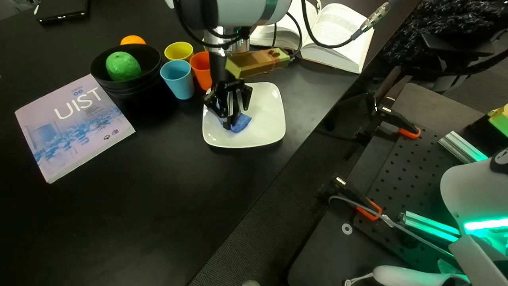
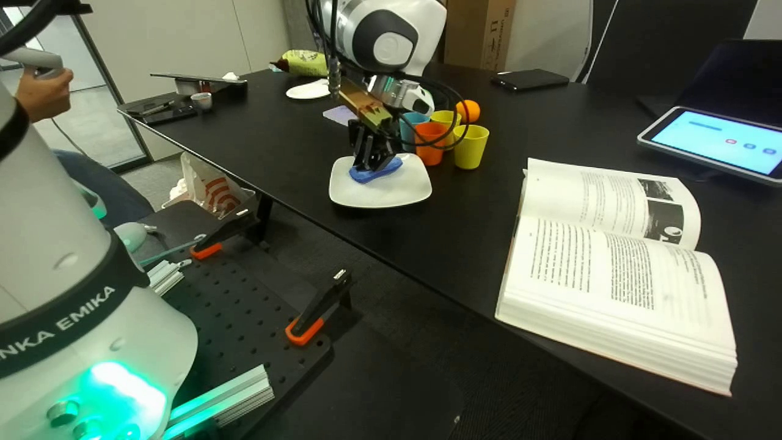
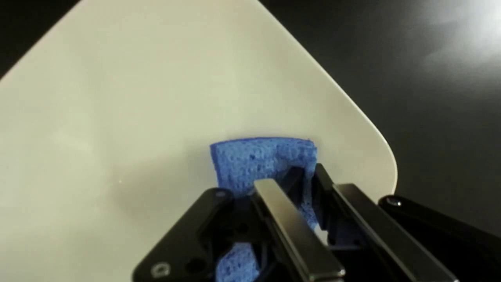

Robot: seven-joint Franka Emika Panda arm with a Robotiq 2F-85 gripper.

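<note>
A blue sponge (image 3: 263, 157) is pinched between the fingers of my gripper, which is shut on it. Both are over the white square plate (image 1: 262, 128), and the sponge appears to rest against the plate's surface, left of its middle in exterior view 1. The sponge's blue edge (image 1: 241, 122) sticks out below the fingertips there. From exterior view 2, the plate (image 2: 381, 194) lies flat on the black table with the gripper (image 2: 370, 162) pointing down at its back part. Part of the sponge is hidden behind the fingers in the wrist view.
Blue (image 1: 177, 78), orange (image 1: 202, 69) and yellow cups (image 1: 179, 51) stand close behind the plate. Stacked black bowls (image 1: 147, 66) holding a green fruit (image 1: 123, 66) are further left, beside a UIST book (image 1: 74, 124). An open book (image 2: 616, 271) lies to the other side. The table's front left is bare.
</note>
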